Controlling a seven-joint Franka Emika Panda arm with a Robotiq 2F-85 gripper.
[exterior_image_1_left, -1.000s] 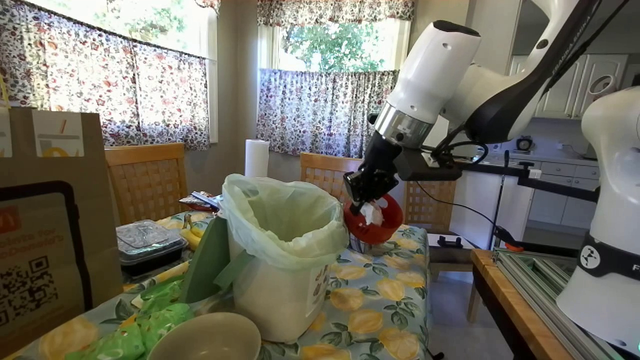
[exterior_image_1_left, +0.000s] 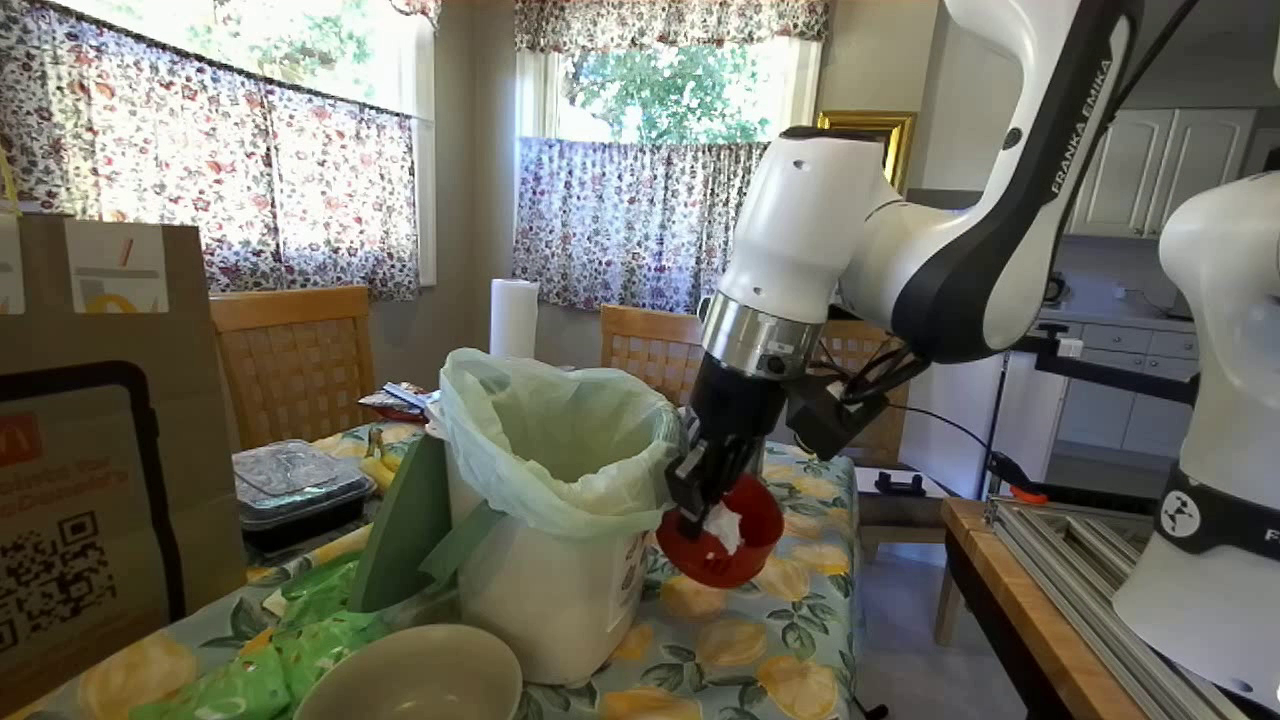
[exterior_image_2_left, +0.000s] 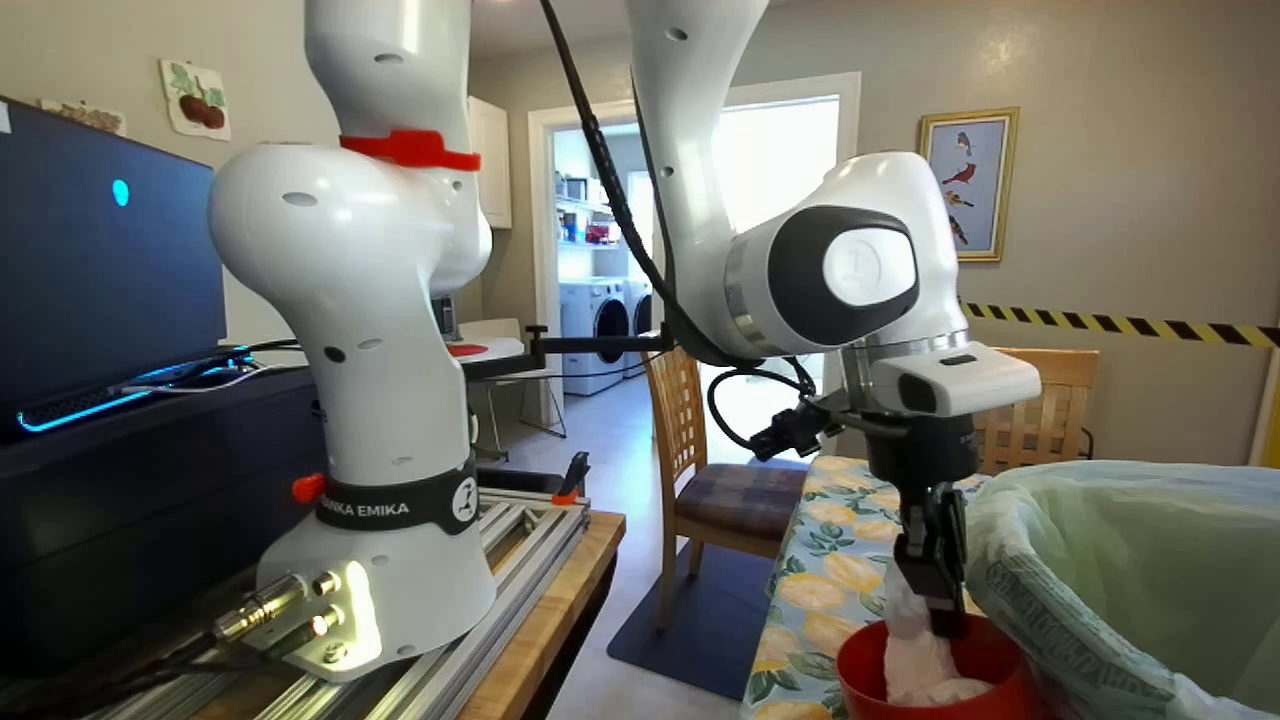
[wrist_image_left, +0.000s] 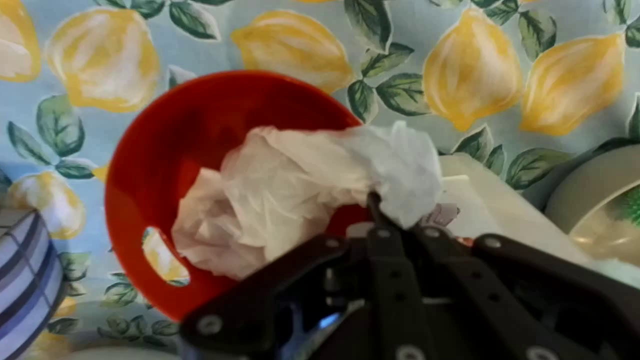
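My gripper (exterior_image_1_left: 690, 524) is shut on the rim of a red bowl (exterior_image_1_left: 756, 546), which hangs tilted above the table, close to the bin's right side. The bowl has slots in its wall. Inside it lies crumpled white paper (wrist_image_left: 270, 186); in the wrist view part of this paper drapes over the rim against my fingertips and hides the exact grip. The white bin (exterior_image_1_left: 540, 600) stands on the table, its pale green liner (exterior_image_1_left: 528, 504) folded over the rim and open at the top. Whether bowl and bin touch, I cannot tell.
A beige bowl (exterior_image_1_left: 414, 678) sits in front of the bin, with green packaging (exterior_image_1_left: 270, 666) and a green board (exterior_image_1_left: 402, 528) at its left. A large paper bag (exterior_image_1_left: 108, 420) fills the left side. Lemon-print tablecloth (exterior_image_1_left: 798, 600) lies bare to the right.
My gripper and the red bowl have come down and a little left, closer to the bin. The paper stays in the bowl. The bin has shifted slightly left.
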